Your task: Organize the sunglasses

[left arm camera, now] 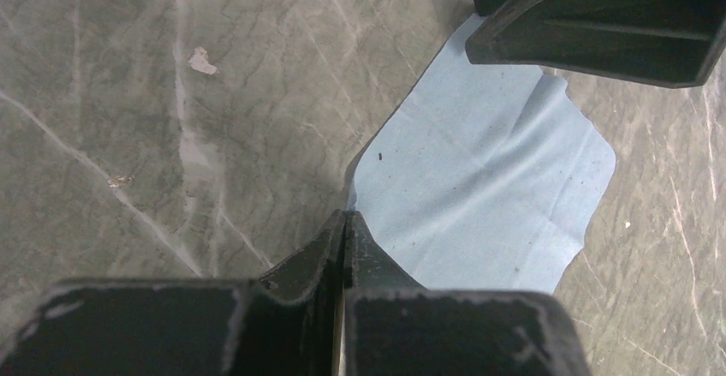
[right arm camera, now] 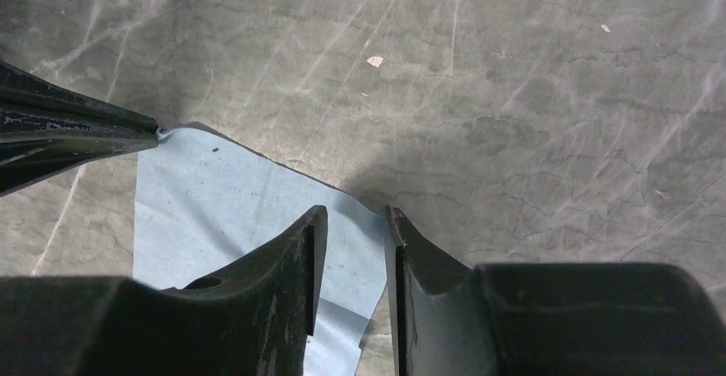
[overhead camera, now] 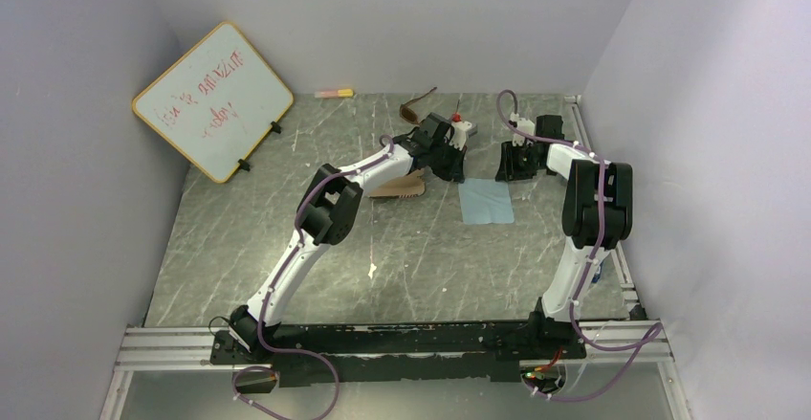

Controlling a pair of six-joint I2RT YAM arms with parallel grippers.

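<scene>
A light blue cloth [overhead camera: 486, 203] lies flat on the marble table between my two grippers. My left gripper is shut on its upper left corner, as the left wrist view shows. At the cloth's other top corner my right gripper stands part open, its fingertips just over the cloth's edge. Brown sunglasses [overhead camera: 409, 112] lie at the back of the table, behind the left arm.
A wooden object [overhead camera: 396, 188] lies under the left arm, and a small grey item with red [overhead camera: 471, 129] at the back. A whiteboard [overhead camera: 210, 99] leans at the back left. The front middle of the table is clear.
</scene>
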